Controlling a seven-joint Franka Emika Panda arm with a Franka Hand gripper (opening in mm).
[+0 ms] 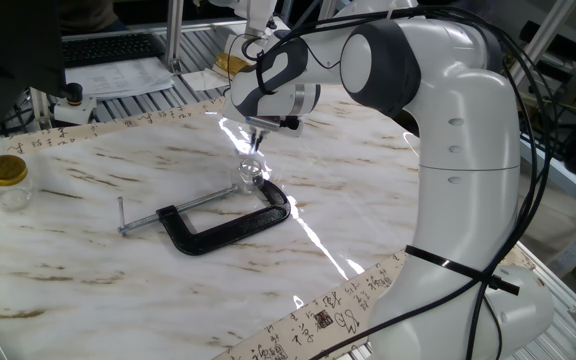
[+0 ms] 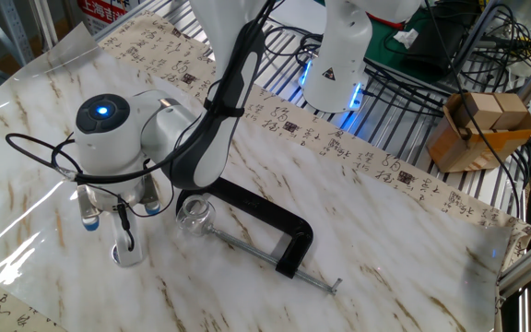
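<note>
My gripper hangs over the table, pointing down, its two dark fingers close together; nothing shows between them. Below it in exterior view 1, a small clear glass jar stands on the marbled sheet, close against one end of a black C-clamp. The clamp lies flat, its long metal screw running out to a sliding bar handle. From exterior view 2, the hand is clearly off to the left of the jar and not touching it. The fingers are hard to make out there against the hand and glare.
A glass jar with a gold lid stands at the far left of exterior view 1. Outside the table, a cardboard box sits on the slatted rack. Much of the marbled sheet is bare. Cables loop round the arm.
</note>
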